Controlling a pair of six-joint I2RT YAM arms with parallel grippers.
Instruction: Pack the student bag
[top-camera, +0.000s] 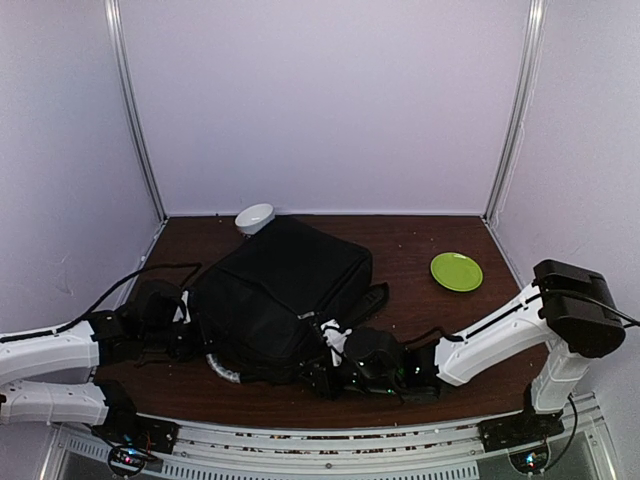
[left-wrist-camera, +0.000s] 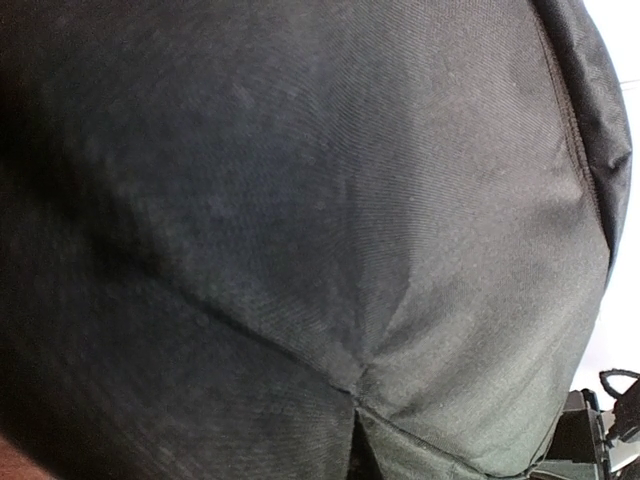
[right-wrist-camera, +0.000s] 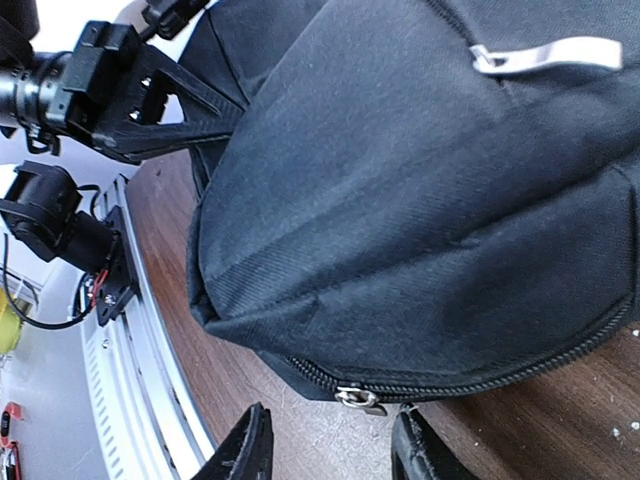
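A black bag (top-camera: 275, 280) lies on the brown table, a little left of centre. At its left edge my left gripper is shut on a fold of the bag's fabric; in the left wrist view the cloth creases converge at its dark fingertip (left-wrist-camera: 362, 450). By the bag's near side my right gripper stands part open, its fingers (right-wrist-camera: 246, 445) apart. A metal zipper pull (right-wrist-camera: 360, 400) on the bag's zipper shows just beyond the gap between these fingertips, not clasped. The bag's inside is hidden.
Behind the bag is a white bowl (top-camera: 255, 218). A green plate (top-camera: 456, 271) lies at the right of the table. A black strap (top-camera: 372, 300) sticks out from the bag's right side. Clear table lies between bag and plate.
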